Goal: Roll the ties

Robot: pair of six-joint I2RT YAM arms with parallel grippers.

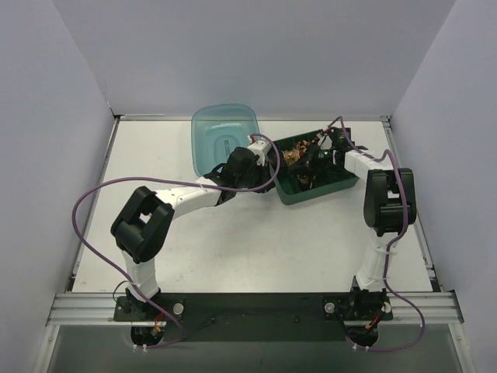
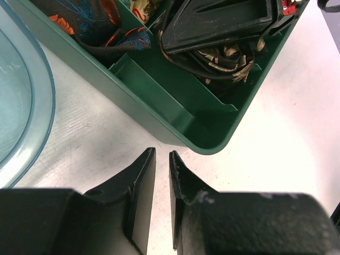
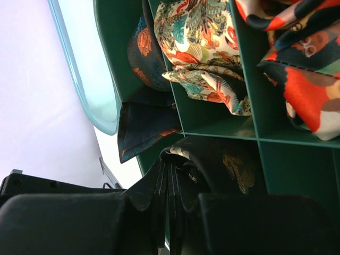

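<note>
A dark green divided box (image 1: pixel 314 193) holds several ties. In its front compartment lies a black tie with gold figures (image 3: pixel 237 172), looped and bunched. My right gripper is shut on an upper fold of that tie, inside the box. One compartment over is a cream flowered tie (image 3: pixel 197 37), folded; a dark blue tie with orange flowers (image 3: pixel 144 130) lies at the box's end, and a red and black patterned tie (image 3: pixel 313 79) fills another compartment. My left gripper stands just outside the near corner of the box, its fingers slightly parted and nothing between them.
A clear bluish lid (image 1: pixel 225 132) lies left of the box, close beside it. Bare white table (image 1: pixel 241 249) stretches in front and to the left. The box's thin dividers (image 3: pixel 247 69) rise between the ties.
</note>
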